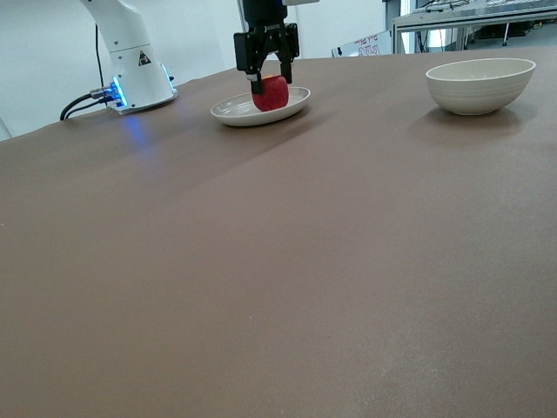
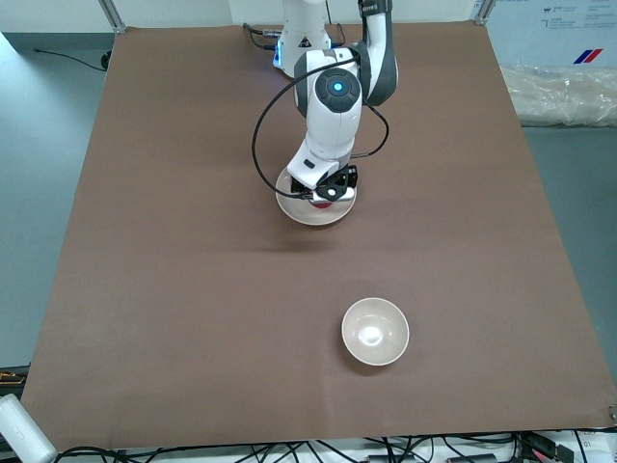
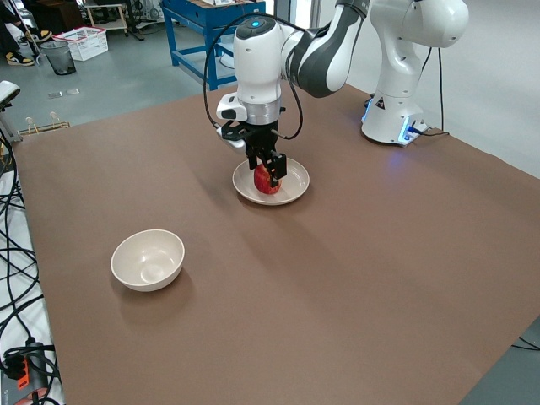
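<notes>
A red apple (image 1: 270,97) (image 3: 267,181) rests on a white plate (image 2: 294,212) (image 1: 233,113) (image 3: 295,181) near the robot's base. My black gripper (image 1: 268,68) (image 3: 267,164) is lowered right over the apple, its fingers at the fruit's top and sides; whether they grip it I cannot tell. In the left view the wrist hides most of the apple. An empty white bowl (image 2: 375,331) (image 1: 479,86) (image 3: 148,260) stands apart from the plate, toward the table edge opposite the robot's base.
The brown table (image 2: 174,241) is otherwise clear around plate and bowl. Cables (image 3: 17,278) and equipment run along the table edge beyond the bowl. A cable loops from my arm.
</notes>
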